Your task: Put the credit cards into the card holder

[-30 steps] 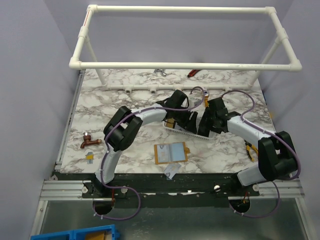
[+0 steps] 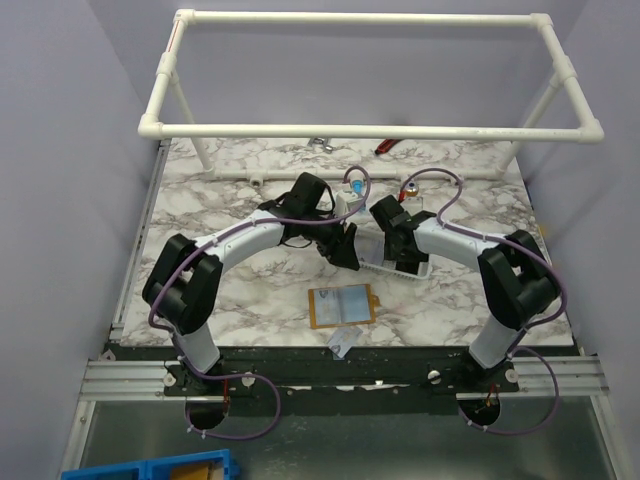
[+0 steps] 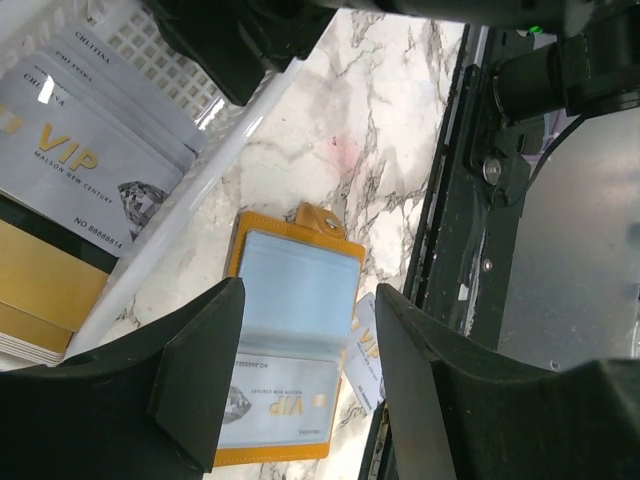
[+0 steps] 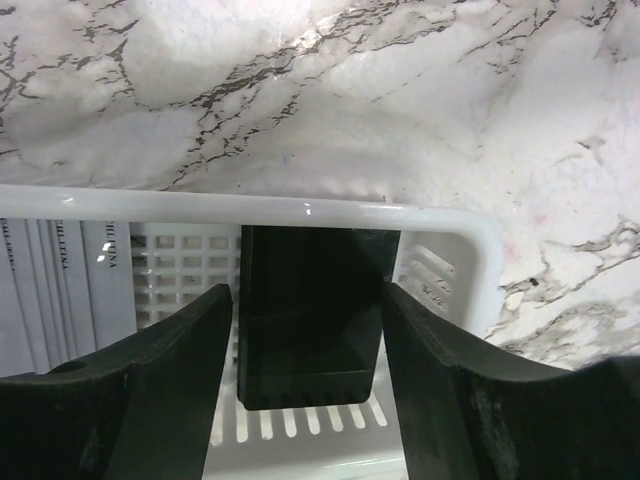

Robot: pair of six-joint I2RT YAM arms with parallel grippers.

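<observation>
An orange-brown card holder (image 2: 342, 306) lies flat near the table's front, with a silver VIP card (image 3: 285, 400) in one half and a pale, bare half beside it. Another VIP card (image 3: 365, 352) rests on the surface next to its edge. My left gripper (image 2: 345, 256) stands open by the basket; its fingers are apart and hold nothing. In the right wrist view, a black box (image 4: 318, 310) lies in the white basket between the open fingers of my right gripper; whether they touch it I cannot tell.
The white basket (image 4: 200, 207) also holds several silver VIP cards (image 3: 75, 150) and gold ones (image 3: 45, 280). Behind it are wrenches (image 2: 321, 144) and a red tool (image 2: 386, 146). The marble around the holder is clear. Both grippers are close together at the basket.
Both grippers have shifted left over the last second, the left one from over the basket to its left end, the right one along the basket. The holder and loose card have stayed put.
</observation>
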